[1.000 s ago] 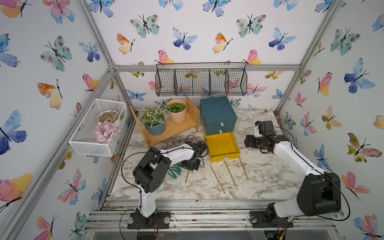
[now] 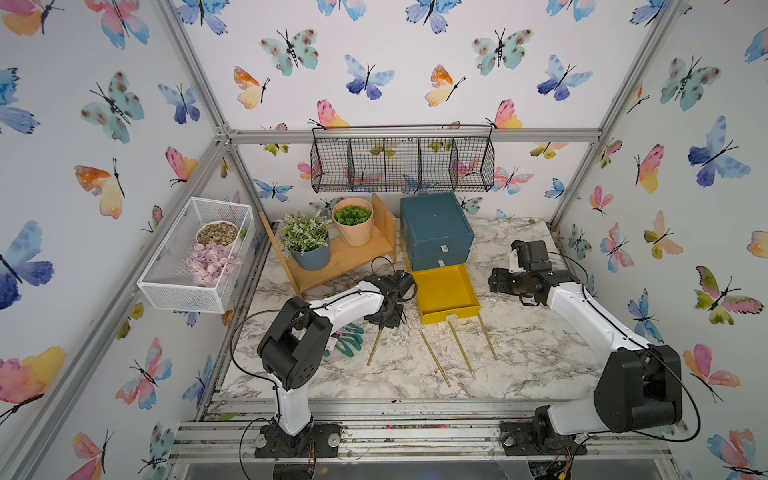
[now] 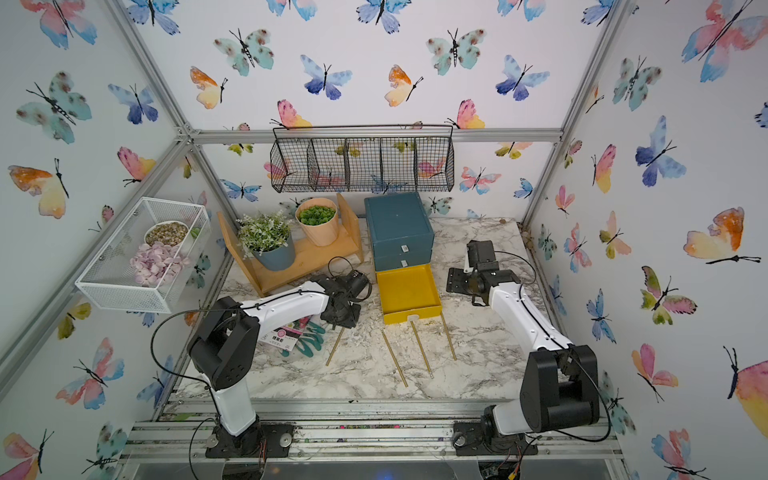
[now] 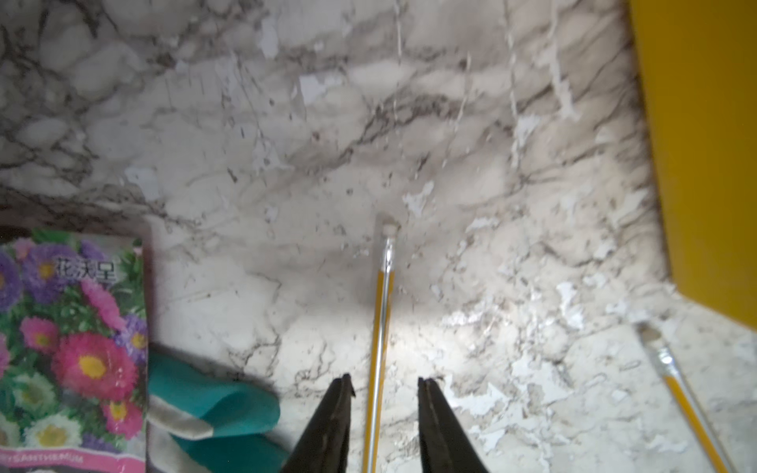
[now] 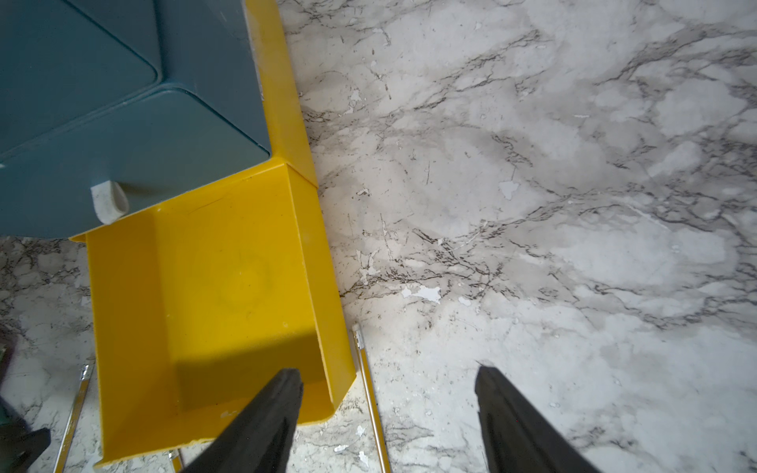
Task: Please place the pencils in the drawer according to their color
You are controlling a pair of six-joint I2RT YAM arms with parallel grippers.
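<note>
The yellow drawer (image 2: pixel 444 289) is pulled out from the blue drawer box (image 2: pixel 436 224) and is empty. Several yellow pencils lie on the marble table: one (image 4: pixel 382 323) under my left gripper, another (image 4: pixel 690 402) right of it, others (image 2: pixel 460 344) (image 5: pixel 370 394) in front of and beside the drawer. My left gripper hangs open above the first pencil, with nothing held. My right gripper is open right of the drawer, with nothing between its fingers.
A flower packet (image 4: pixel 71 339) and teal gloves (image 4: pixel 209 398) lie left of the left gripper. A wooden shelf (image 2: pixel 336 264) with plants stands at the back left. The table's right side (image 5: pixel 552 197) is clear.
My left arm has shifted slightly, its wrist now a little higher in the top left view above the pencil. The right arm and drawer look unchanged.
</note>
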